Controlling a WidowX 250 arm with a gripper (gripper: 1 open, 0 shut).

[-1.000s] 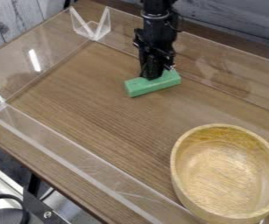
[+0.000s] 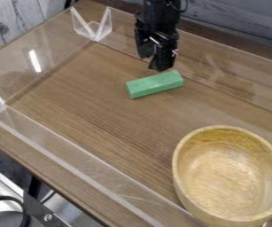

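A black robot arm reaches down from the top centre of the camera view, its gripper above and behind a green block. The gripper is open, and it is apart from the block, which lies flat on the wooden table.
A large tan bowl fills the lower right. A clear plastic piece stands at the top left. Dark cables lie at the bottom left corner. The middle and left of the table are otherwise clear.
The gripper has risen and moved back, away from the green block, which is now fully uncovered and looks to be in about the same place.
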